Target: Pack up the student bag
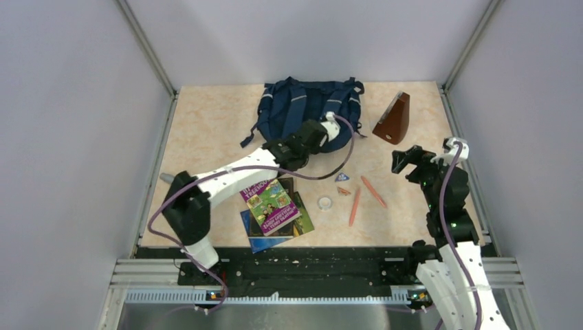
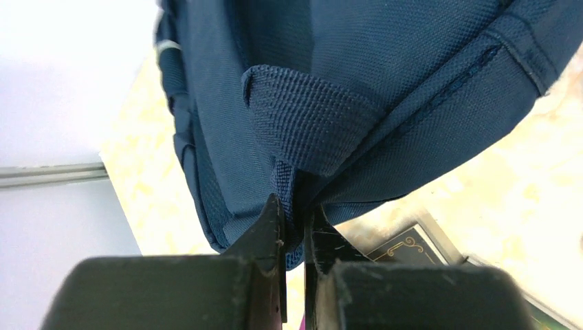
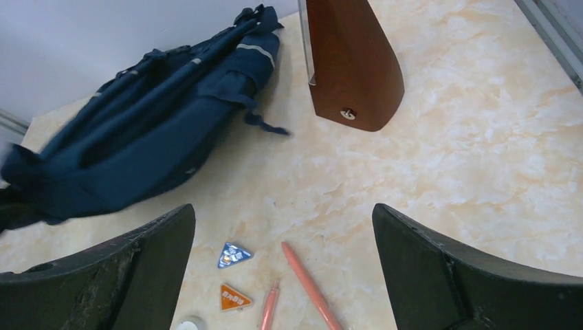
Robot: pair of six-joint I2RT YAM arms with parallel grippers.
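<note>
The navy bag (image 1: 278,103) lies at the back of the table, its near edge raised off the surface in the right wrist view. In the left wrist view my left gripper is shut on the loop (image 2: 306,117) at the bag's edge, with dark fabric pinched between its fingertips. My right gripper (image 1: 405,161) hangs over the right side of the table. Its fingers (image 3: 130,271) stand wide apart with nothing between them. Stacked books (image 1: 271,210) lie at the front left. Two reddish pencils (image 1: 372,192) rest on the table right of centre.
A brown wooden box (image 1: 394,118) stands at the back right. Blue (image 1: 342,177) and orange (image 1: 344,191) triangular pieces and a small round item (image 1: 324,203) lie mid-table. A grey object (image 1: 166,177) is partly hidden by the left arm. Right of the pencils is clear.
</note>
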